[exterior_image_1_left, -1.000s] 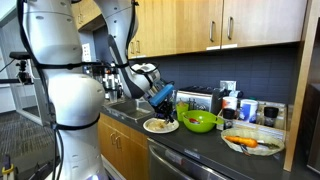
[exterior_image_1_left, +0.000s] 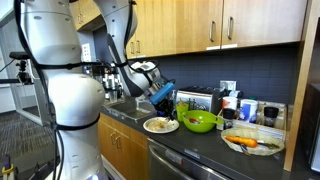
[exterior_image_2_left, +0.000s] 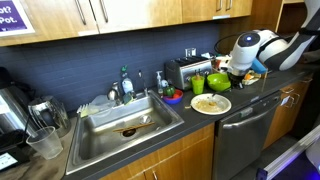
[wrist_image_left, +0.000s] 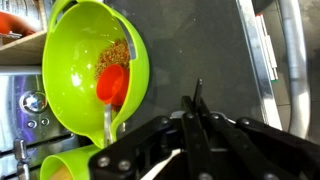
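Observation:
My gripper looks shut in the wrist view, its dark fingers close together above the dark counter. What may be between them is too dark and small to make out. To its left is a green bowl (wrist_image_left: 60, 45) holding brown grains (wrist_image_left: 108, 60) and a red spoon (wrist_image_left: 114, 82). A white plate with pale food (exterior_image_1_left: 160, 125) lies on the counter in exterior view 1, close to the gripper. Exterior view 2 shows the same plate (exterior_image_2_left: 208, 104) in front of the green bowl (exterior_image_2_left: 217, 82). The arm hides the fingertips in the exterior views.
A tray with orange and green produce (exterior_image_1_left: 250, 145) lies to the right in exterior view 1. A toaster (exterior_image_2_left: 190, 72) stands against the back wall. The sink (exterior_image_2_left: 125, 122) lies left of the plate in exterior view 2. Part of a green container (wrist_image_left: 65, 165) borders the bowl.
The arm's wrist seems to have shifted very slightly near the plate. The plate, bowl and tray stay where they were.

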